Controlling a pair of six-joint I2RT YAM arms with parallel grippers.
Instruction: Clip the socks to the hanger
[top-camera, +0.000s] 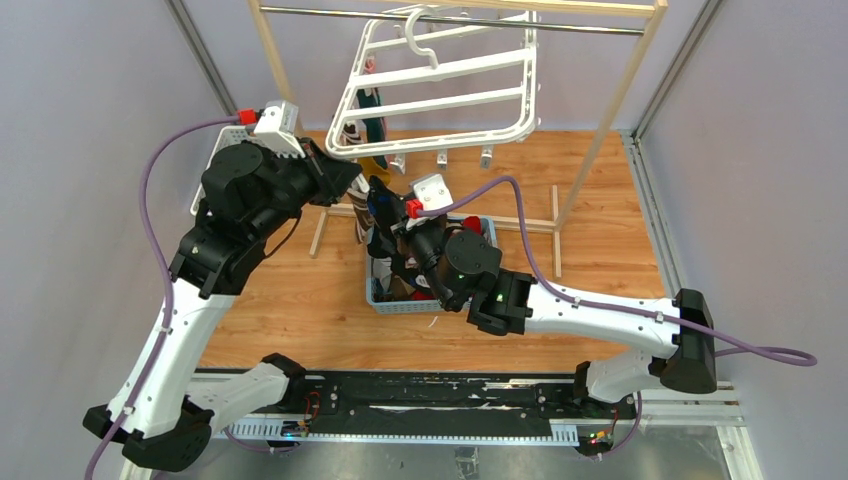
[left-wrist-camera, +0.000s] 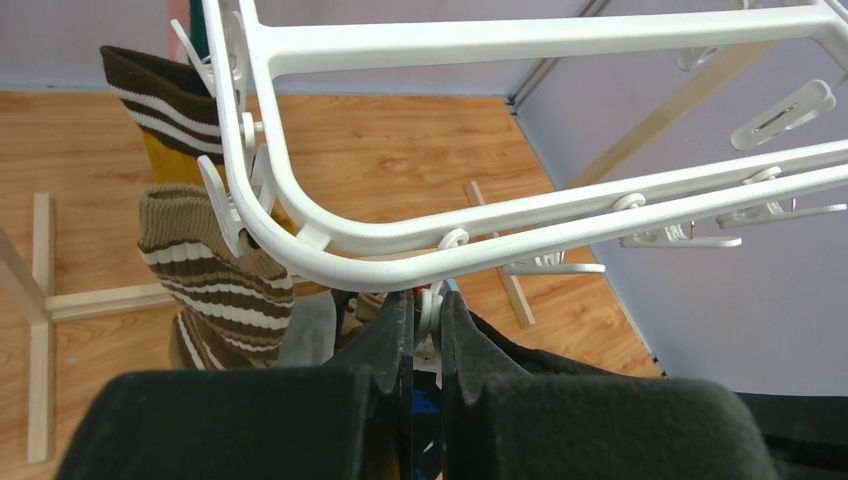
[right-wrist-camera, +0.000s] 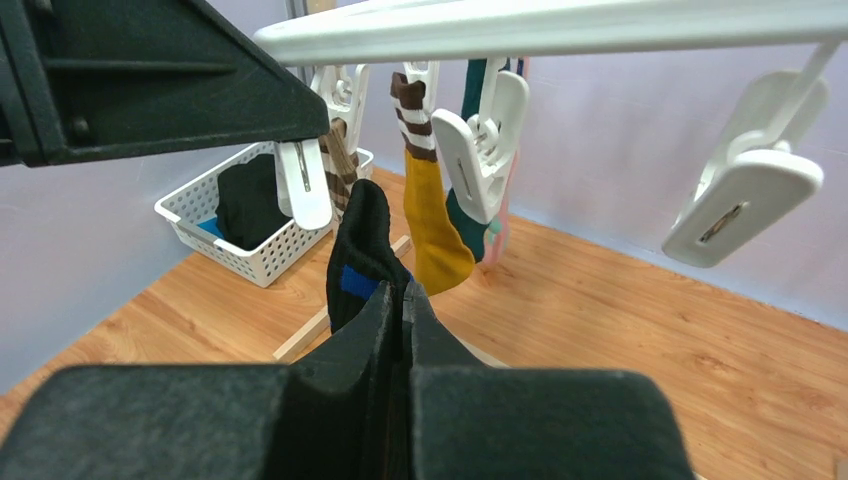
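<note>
The white hanger (top-camera: 440, 75) hangs from the metal bar, clips along its underside. At its near left corner my left gripper is shut on a white clip (right-wrist-camera: 303, 183). Just below that clip, a black sock with a blue band (right-wrist-camera: 360, 250) stands up from my right gripper, which is shut on it. The sock's top edge is close to the clip; whether it sits between the clip's jaws I cannot tell. Brown striped socks (left-wrist-camera: 215, 285) and a mustard sock (right-wrist-camera: 432, 215) hang from clips on the hanger's left side.
A blue basket (top-camera: 410, 306) with more socks stands on the wooden floor below. Behind the left arm is a white basket (right-wrist-camera: 262, 262) with dark cloth in it. Empty clips (right-wrist-camera: 745, 205) hang along the hanger's near edge.
</note>
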